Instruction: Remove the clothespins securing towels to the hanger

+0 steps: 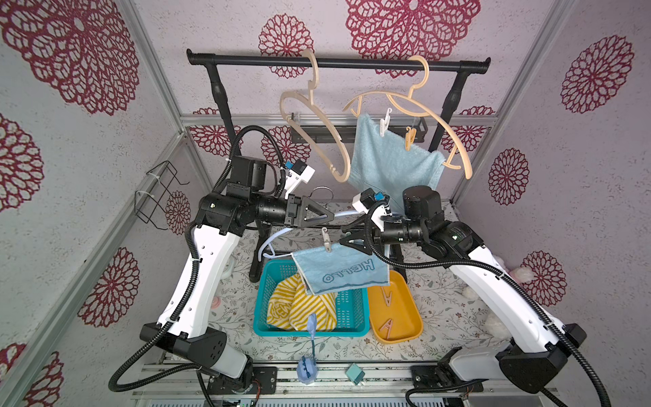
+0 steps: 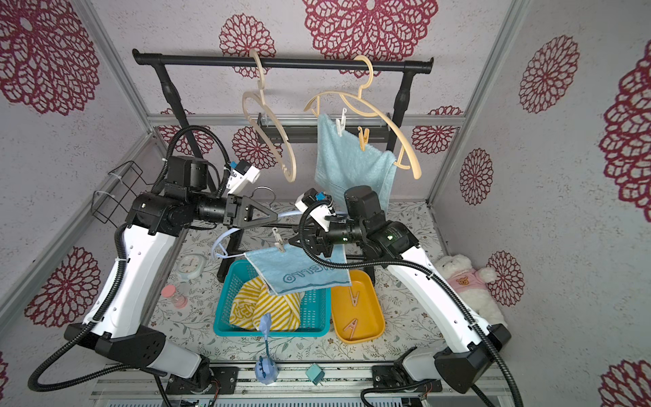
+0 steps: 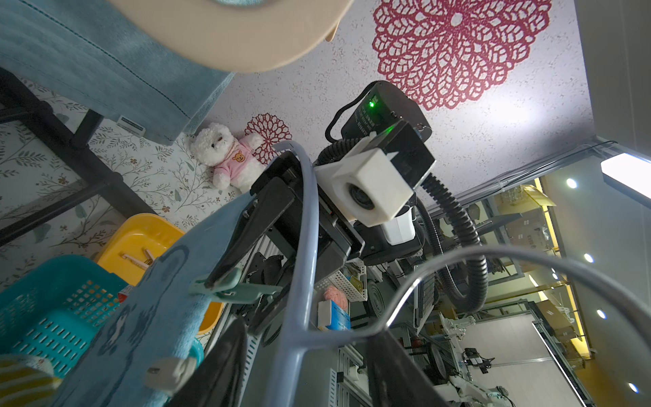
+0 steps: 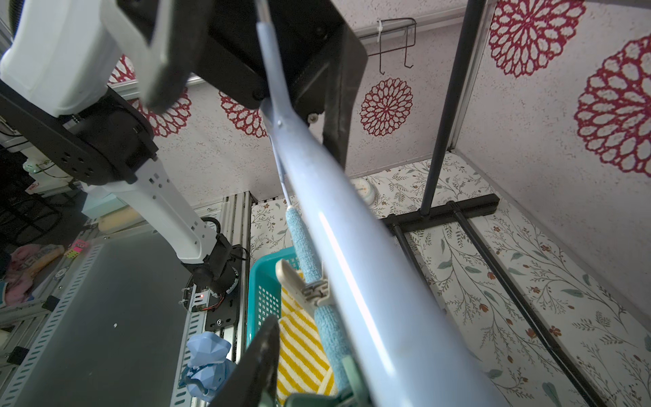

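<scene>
A pale blue hanger (image 1: 278, 234) is held in the air by my left gripper (image 1: 328, 215), shut on its frame. From its bar hangs a light blue towel (image 1: 346, 270) marked HELLO. A beige clothespin (image 1: 326, 240) grips the towel's top edge toward the left. Farther right on that edge is a green clothespin (image 3: 244, 293), seen in the left wrist view. My right gripper (image 1: 347, 237) is partly open, with the green pin between its fingers. In the right wrist view the hanger bar (image 4: 379, 291) hides much of the green clothespin (image 4: 356, 380).
Below stand a teal basket (image 1: 260, 305) with a yellow striped towel (image 1: 298, 305) and an orange tray (image 1: 412, 305) with loose clothespins. On the black rail (image 1: 366, 63) hang an empty beige hanger (image 1: 298, 96) and another with a pinned blue towel (image 1: 393, 159).
</scene>
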